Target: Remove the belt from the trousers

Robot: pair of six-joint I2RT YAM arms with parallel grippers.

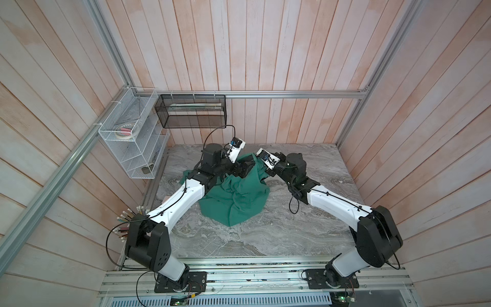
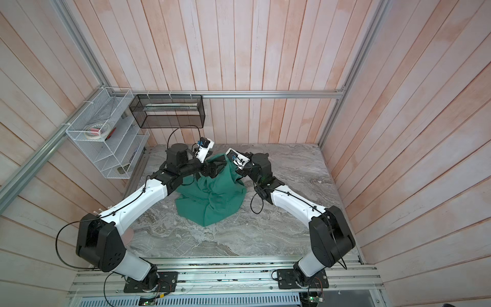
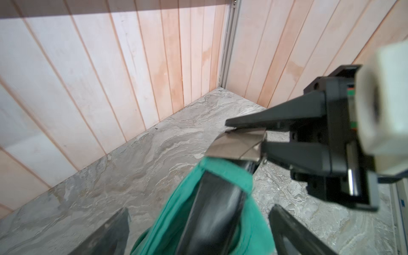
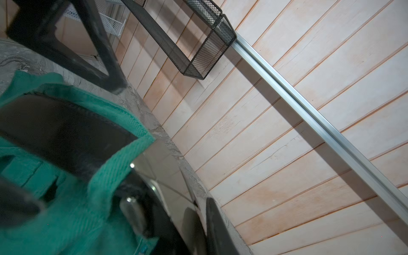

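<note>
Green trousers (image 1: 236, 197) lie bunched on the table, their waist lifted between my two arms. In the left wrist view a black belt (image 3: 214, 208) runs through a green loop (image 3: 227, 170) and ends in a silvery metal buckle (image 3: 233, 144). My right gripper is shut on the buckle, just past that loop. The left gripper stands open, its fingers (image 3: 106, 233) on either side of the belt and waistband, apart from the belt. In the right wrist view the buckle (image 4: 165, 170) shows close up; the belt's farther length is hidden in the cloth.
A black mesh basket (image 1: 190, 111) hangs on the rear rail. White wire shelves (image 1: 135, 133) stand at the left, with several brushes (image 1: 134, 217) near the left arm's base. Bare marble tabletop (image 1: 317, 225) lies to the right and in front of the trousers.
</note>
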